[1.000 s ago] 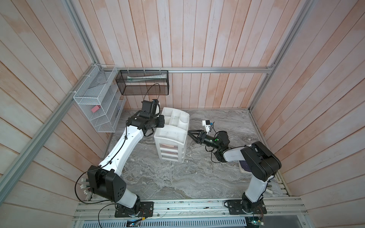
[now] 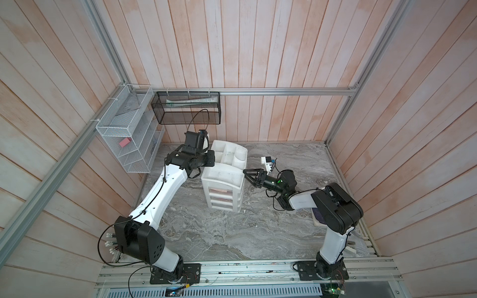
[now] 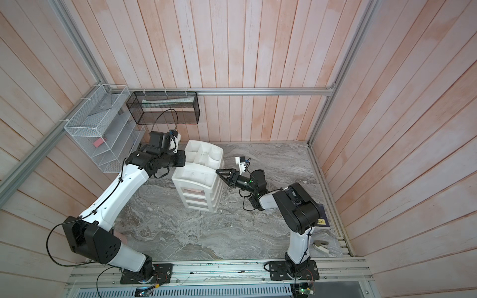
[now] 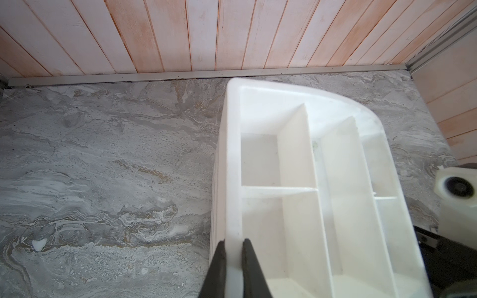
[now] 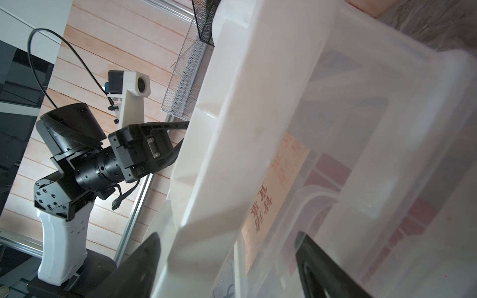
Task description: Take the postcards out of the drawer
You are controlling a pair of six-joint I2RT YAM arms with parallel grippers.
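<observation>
A white drawer unit [image 2: 217, 173] stands on the marbled table, with divided compartments on top. My left gripper is shut on the rim [image 4: 233, 164] of its top tray, on the left side. At the unit's right side is my right gripper, its fingers parted, with the unit's white edge [image 5: 238, 129] running between them. Through the translucent drawer side [image 5: 387, 149] in the right wrist view, an orange-tan card [image 5: 270, 198] with red writing shows. Other flat reddish pieces are blurred behind the plastic.
A black mesh basket [image 2: 186, 107] hangs on the back wall. White wire shelves [image 2: 126, 131] hang at the left, a pink item [image 2: 124, 142] among them. Bare table lies in front of the unit and to its right.
My right gripper has shifted slightly left, closer to the drawer unit's side. The left arm and the unit look unmoved.
</observation>
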